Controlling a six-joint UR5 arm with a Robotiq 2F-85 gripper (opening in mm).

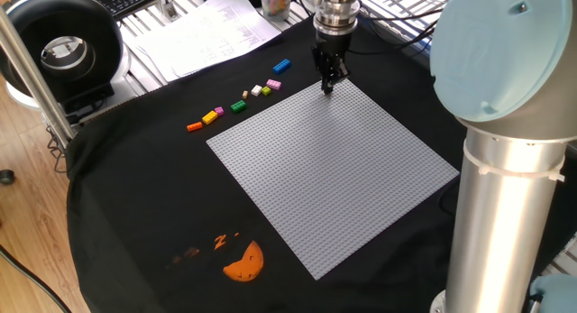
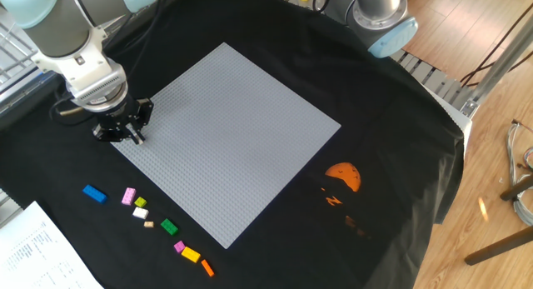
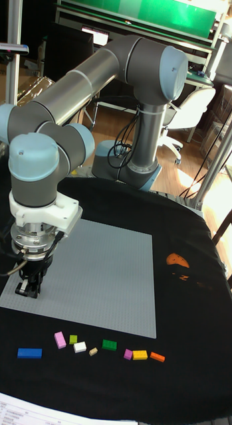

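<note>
Over the corner of a bare grey studded baseplate [image 1: 334,169] hangs my gripper [image 1: 329,84], pointing down. In exterior view 2 the gripper [image 2: 136,137] is over the plate's left corner, close to its surface. From exterior view 3, the dark fingers [image 3: 37,282] are seen over the plate's near left corner. Whether they touch the plate, how far apart they stand and whether anything is between them cannot be told. Loose bricks lie in a rough row beside the plate: blue [image 2: 95,193], pink [image 2: 128,196], lime [image 2: 141,202], white [image 2: 141,213], tan [image 2: 149,224], green [image 2: 169,226], magenta [image 2: 179,247], yellow [image 2: 191,255] and orange [image 2: 207,267].
Black cloth [image 1: 135,205] covers the table, with an orange printed patch [image 1: 243,262] on it. Printed papers [image 1: 203,38] and a cup [image 1: 275,2] are beyond the bricks. The robot's column [image 1: 505,214] stands on the plate's other side. The plate's surface is clear.
</note>
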